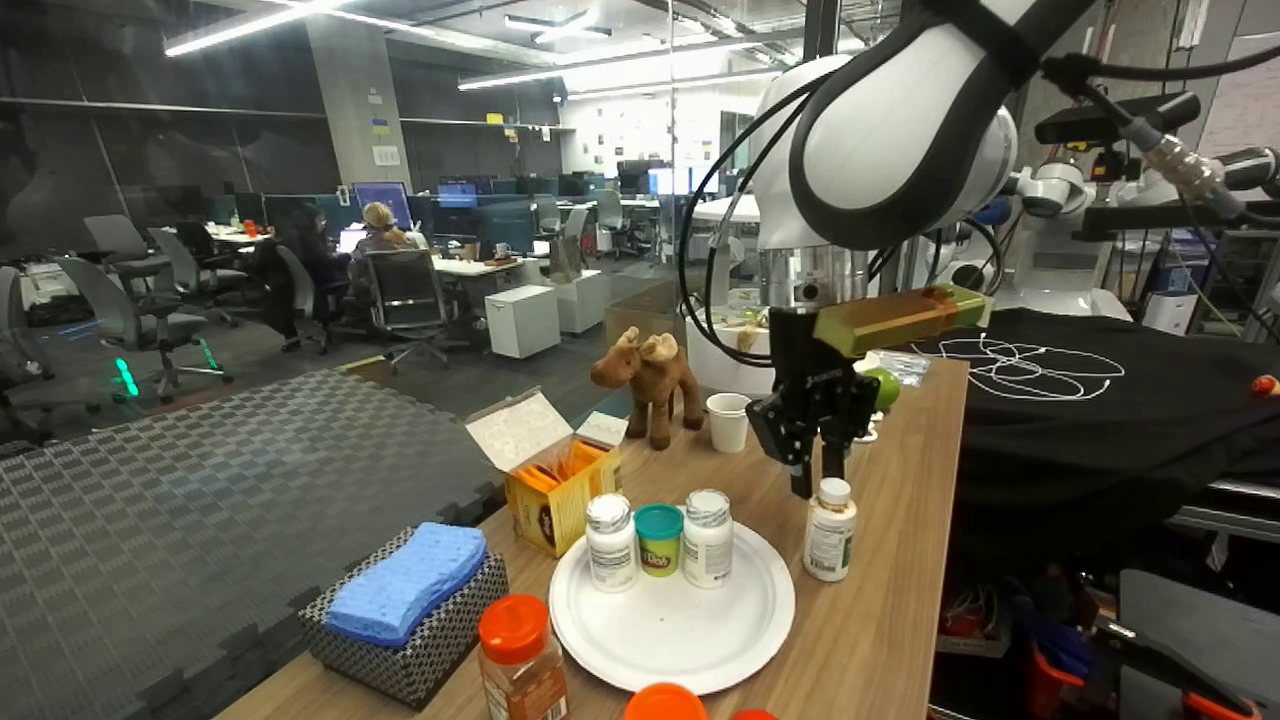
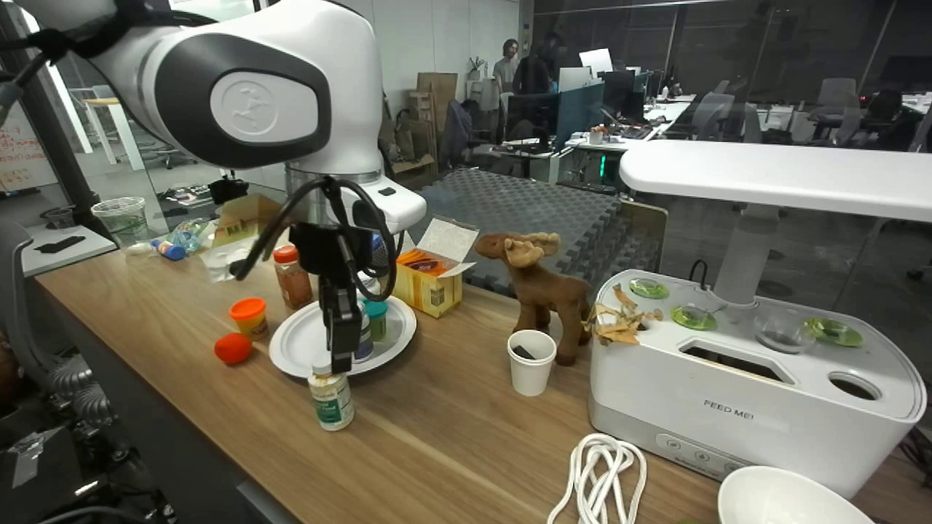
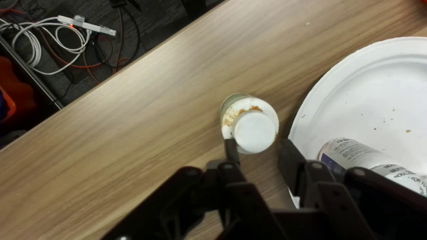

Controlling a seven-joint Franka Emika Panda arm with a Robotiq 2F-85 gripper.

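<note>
A white-capped pill bottle (image 1: pixel 829 534) stands upright on the wooden table, just off the plate's edge. My gripper (image 1: pixel 817 470) points down at the height of its cap, part open. In the wrist view the bottle's white cap (image 3: pixel 254 131) shows just beyond the fingertips, with a finger (image 3: pixel 231 151) close to its left side and the other to the right; whether either touches is unclear. The white plate (image 1: pixel 654 654) holds two white bottles (image 1: pixel 611 554) (image 1: pixel 708 546) and a teal-lidded Play-Doh tub (image 1: pixel 659 542) between them.
Behind stand a paper cup (image 2: pixel 531 371), a brown toy moose (image 2: pixel 546 288) and a white planter (image 2: pixel 664 410). An open yellow box (image 1: pixel 564 498), a blue sponge (image 1: pixel 408 582) and an orange-lidded jar (image 1: pixel 518 654) flank the plate. An orange-lidded tub and a red item lie along the near edge.
</note>
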